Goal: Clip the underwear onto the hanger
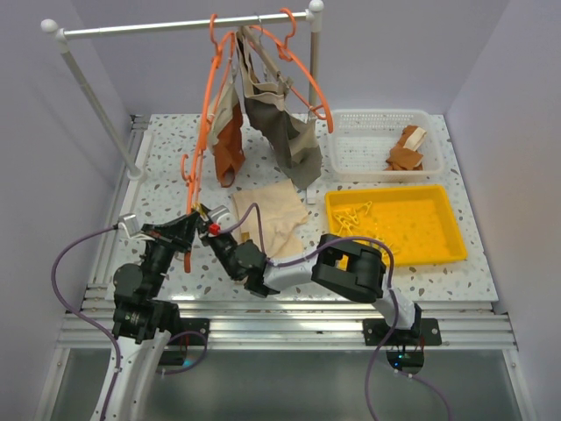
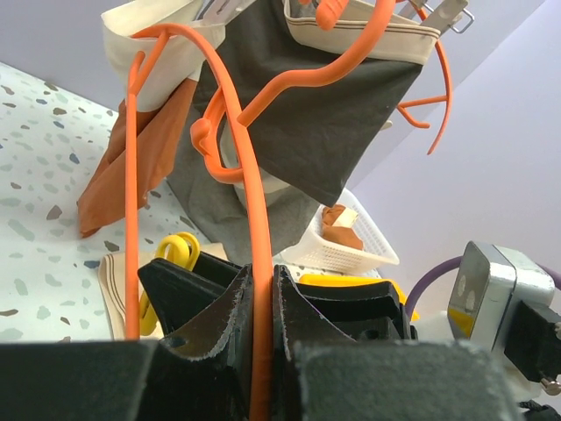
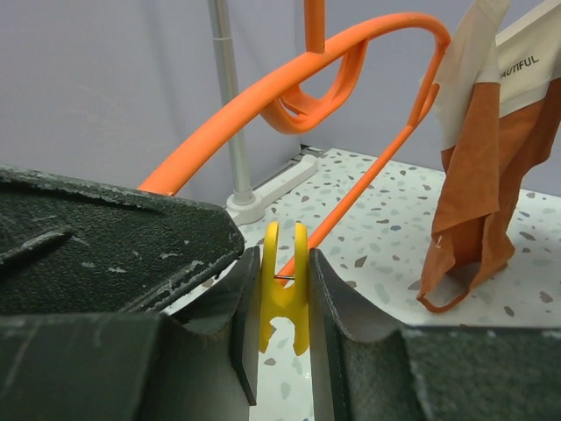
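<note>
My left gripper is shut on an orange hanger (image 2: 254, 210), whose arm runs upright between the fingers in the left wrist view. Close beside it my right gripper grips a yellow clip (image 3: 298, 298), seen upright between its fingertips at the lower part of the orange hanger (image 3: 210, 149). Brown-and-cream underwear (image 1: 228, 140) and a grey-beige one (image 1: 289, 149) hang from hangers on the rack. A beige cloth (image 1: 267, 210) lies on the table beneath the right arm.
A white rail (image 1: 131, 28) spans the back. A white basket (image 1: 359, 167) with brown-and-cream cloth stands at back right, and a yellow bin (image 1: 412, 219) with several yellow clips in front of it. The left side of the table is mostly clear.
</note>
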